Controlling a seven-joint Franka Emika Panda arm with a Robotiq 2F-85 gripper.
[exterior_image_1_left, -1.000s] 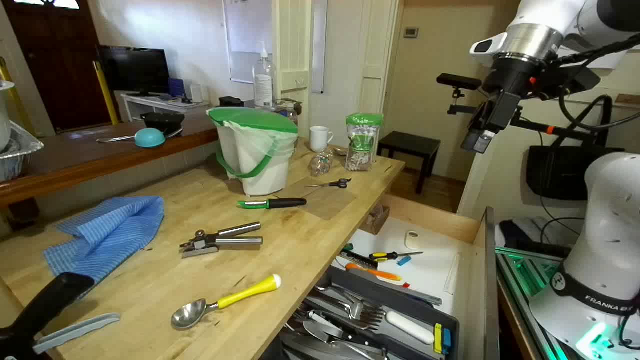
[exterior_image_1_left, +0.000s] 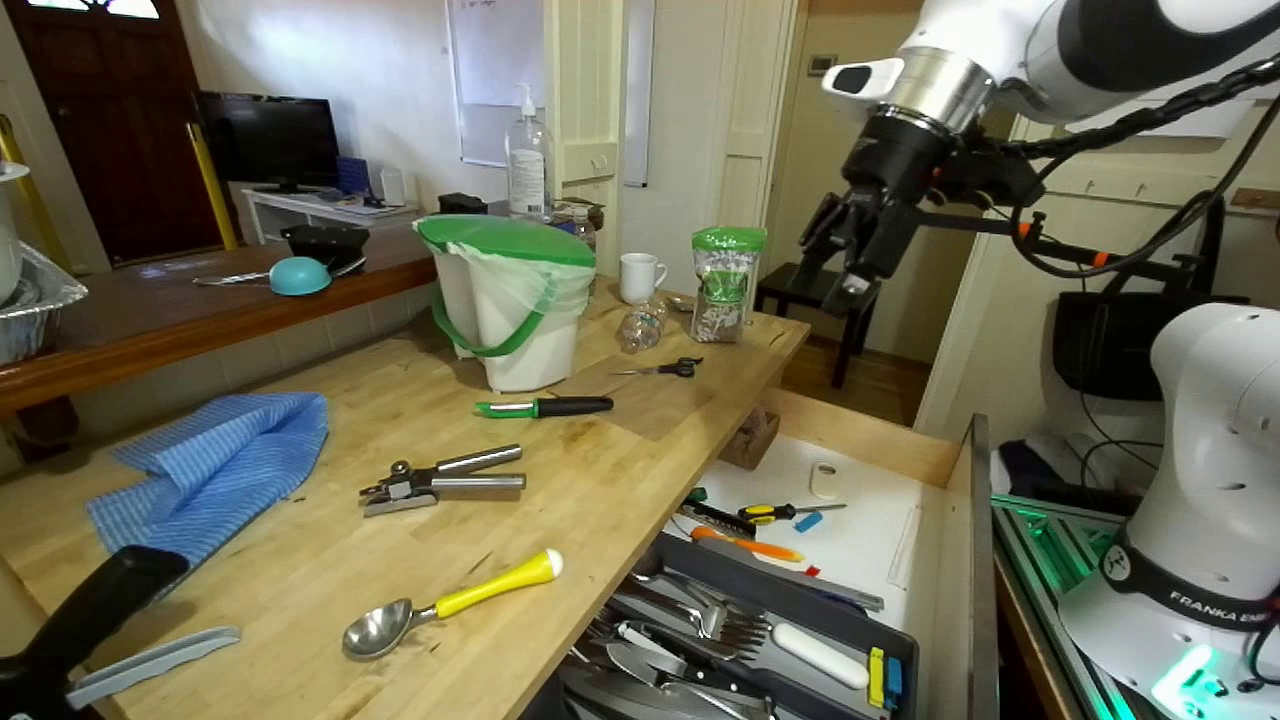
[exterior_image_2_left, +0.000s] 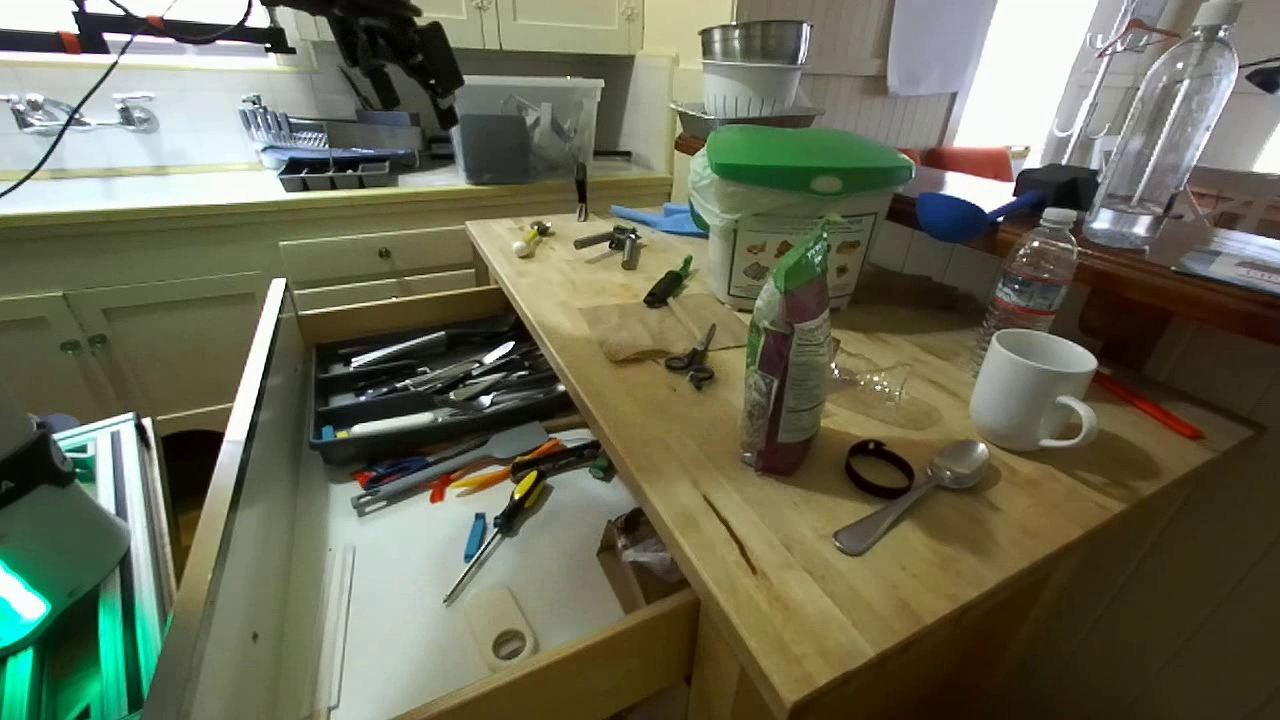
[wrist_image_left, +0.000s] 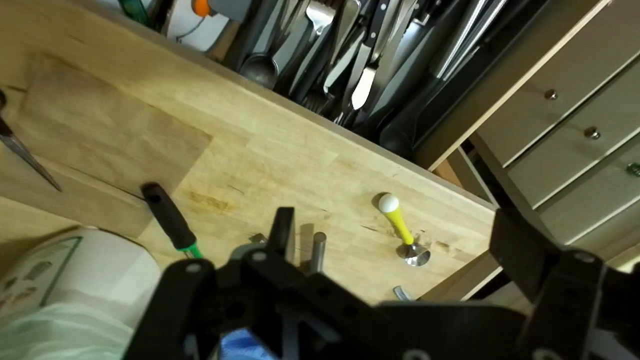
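My gripper (exterior_image_1_left: 830, 271) hangs high in the air, above the open drawer side of the wooden counter (exterior_image_1_left: 648, 462). It stands open, with nothing between its fingers. In the wrist view, a scoop with a yellow handle (wrist_image_left: 397, 221) shows between the fingers, far below on the counter. Near the left finger (wrist_image_left: 282, 233) in that view are the metal handles of a can opener (exterior_image_1_left: 444, 475), mostly hidden by the gripper. A green-and-black peeler (wrist_image_left: 169, 218) lies further left. The blue striped cloth (exterior_image_1_left: 222, 462) is crumpled at the counter's left edge in exterior view 1.
The open drawer (exterior_image_2_left: 396, 600) holds a dark cutlery tray (exterior_image_2_left: 330, 438) and a screwdriver (exterior_image_2_left: 494, 534). On the counter stand a green-lidded bin (exterior_image_1_left: 528, 330), an upright bag (exterior_image_2_left: 786, 360) and a white mug (exterior_image_2_left: 1032, 390). Scissors (exterior_image_2_left: 692, 358) lie flat.
The arm has moved left in exterior view 1, toward the counter, and the gripper has turned, so both fingers show apart now. The objects on the counter and in the drawer have not moved.
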